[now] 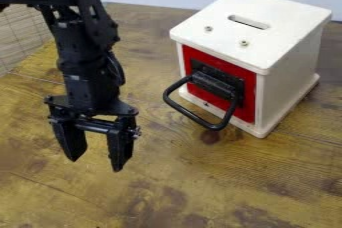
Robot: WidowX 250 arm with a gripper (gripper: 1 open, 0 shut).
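Note:
A white wooden box (287, 82) with a red front panel (246, 112) stands on the right of the table. A slot and two metal studs are on its top, and a black loop handle (185, 111) sticks out from the panel. My black gripper (94, 147) hangs at the left, apart from the handle and a little lower in the view. Its fingers are open, with nothing between them.
The wooden table (160, 192) is clear in front and between gripper and box. A beige woven surface (20, 42) shows at the upper left, a pale wall behind.

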